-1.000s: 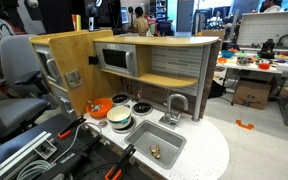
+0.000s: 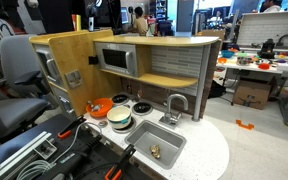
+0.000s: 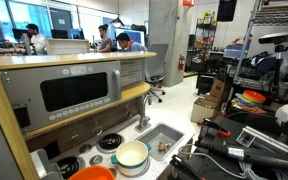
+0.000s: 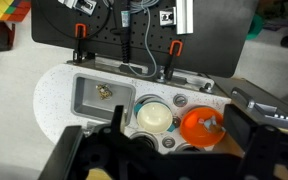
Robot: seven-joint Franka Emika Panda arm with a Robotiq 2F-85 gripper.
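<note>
My gripper is open in the wrist view, its dark fingers spread wide above the counter with nothing held between them. Below that gap lies a cream pot (image 4: pixel 154 117) with a blue-green rim, on the stove area. Beside it is an orange bowl (image 4: pixel 192 122) with something pale inside. A grey sink (image 4: pixel 82 106) is left of the pot and holds a small brownish item (image 4: pixel 104 91), too small to identify. Exterior view 2 shows the pot (image 3: pixel 133 155) between the sink (image 3: pixel 180 134) and the orange bowl (image 3: pixel 92 174).
A silver microwave (image 2: pixel 117 60) sits on the shelf behind the burners. The faucet (image 2: pixel 174 108) rises at the sink's back edge. White counter (image 2: pixel 206 150) lies bare beside the sink. Cables and black rails run along the front.
</note>
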